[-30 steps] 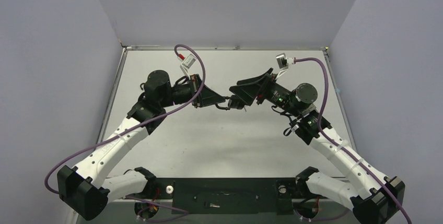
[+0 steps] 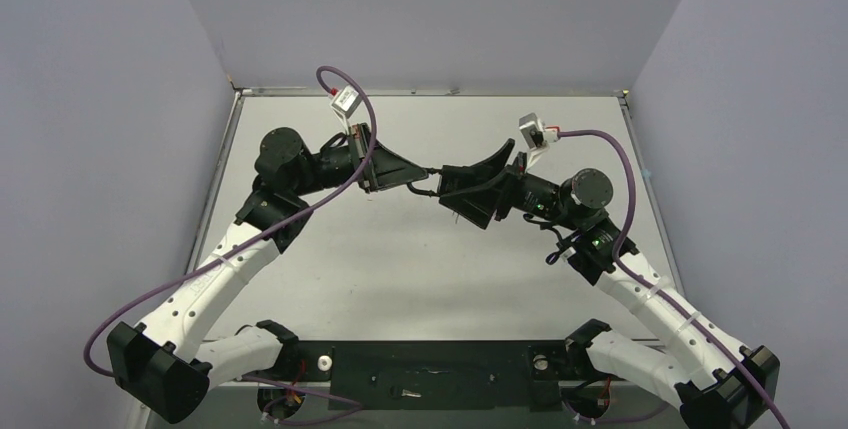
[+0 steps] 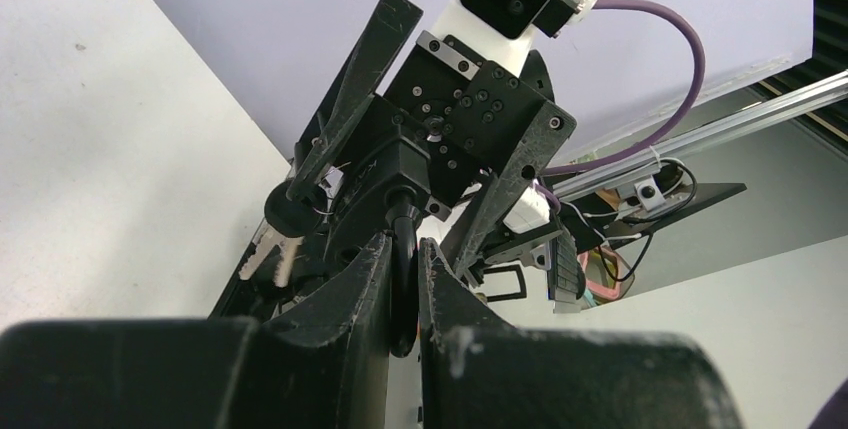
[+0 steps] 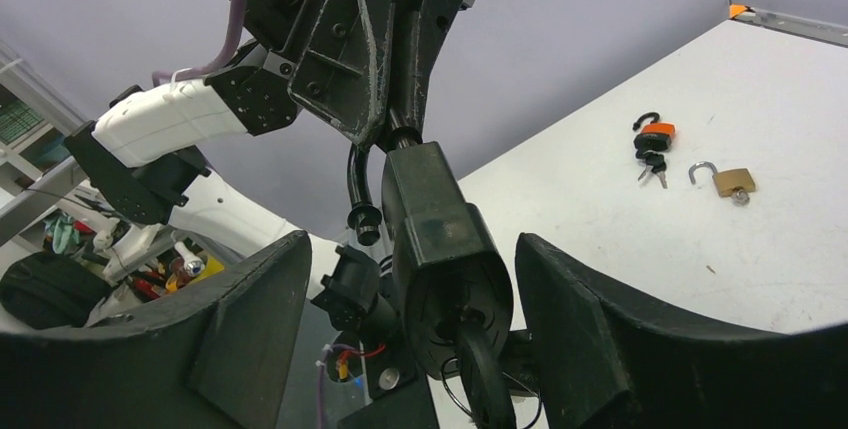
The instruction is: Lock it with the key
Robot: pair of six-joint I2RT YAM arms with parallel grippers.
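A black padlock (image 4: 440, 204) hangs in the air between the arms, its curved shackle (image 3: 403, 274) pinched by my left gripper, which is shut on it. One shackle end stands free beside the body, so the padlock is unlocked. A key with a black head (image 4: 482, 364) sits at the bottom of the body. More keys (image 3: 262, 252) dangle near it in the left wrist view. My right gripper is open around the padlock, with gaps showing between its fingers and the body.
On the white table lie an orange-and-black padlock (image 4: 656, 136) with keys (image 4: 654, 164) and an open brass padlock (image 4: 734, 181). Purple cables (image 2: 375, 129) loop along both arms. Much of the table's front half is clear.
My left gripper has shifted slightly up and left in the top view with the padlock.
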